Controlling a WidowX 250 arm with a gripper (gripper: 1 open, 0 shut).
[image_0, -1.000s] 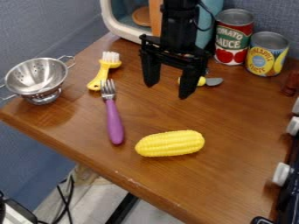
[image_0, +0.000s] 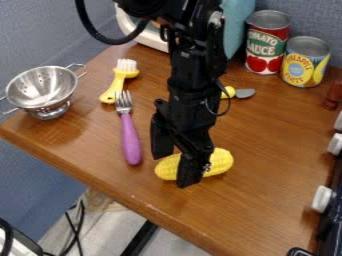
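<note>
The black gripper (image_0: 182, 162) hangs low over a yellow corn cob (image_0: 217, 160), its fingers reaching down around the middle of the cob and covering part of it. Whether the fingers grip the cob is unclear. The cob lies on the wooden table (image_0: 261, 200). To its left lies a purple-handled fork (image_0: 130, 135).
A steel colander (image_0: 42, 90) and a yellow brush (image_0: 118, 82) are at the left. Tomato sauce (image_0: 266, 42) and a yellow can (image_0: 306, 62) stand at the back right, near a small utensil (image_0: 243, 93). A black appliance with white knobs (image_0: 322, 200) lines the right edge.
The gripper has come down and forward from the back of the table to the corn cob, which now shows partly hidden beneath it.
</note>
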